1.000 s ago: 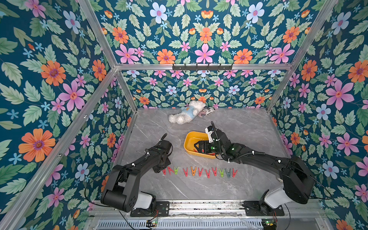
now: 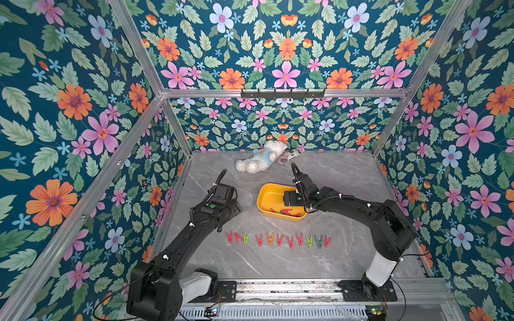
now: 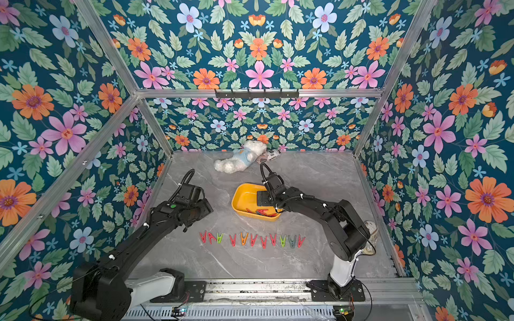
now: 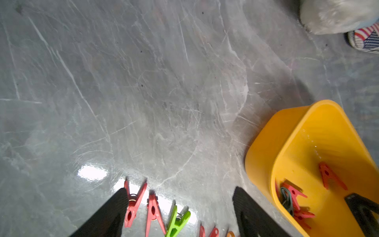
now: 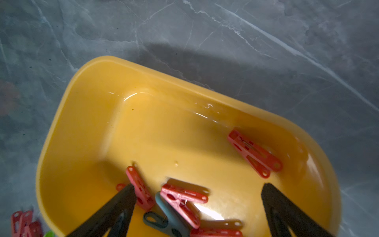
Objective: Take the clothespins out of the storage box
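Observation:
The yellow storage box (image 5: 158, 79) holds several red clothespins (image 5: 254, 154) and a dark grey-green one (image 5: 171, 217). My right gripper hangs over it, open, with nothing visible between its fingers. My left gripper is raised left of the box, its fingers apart above the bare table and the near row. That row of loose clothespins in red, green, orange and grey (image 2: 278, 239) lies on the table in front of the box.
A white plush toy (image 2: 259, 160) with a striped item (image 2: 289, 155) beside it lies at the back. The grey table (image 2: 208, 165) is clear at back left and at back right. Aluminium rails and patterned walls enclose it.
My left gripper has risen and moved backward, away from the clothespin row. My right arm has shifted its pose, with the gripper still over the box.

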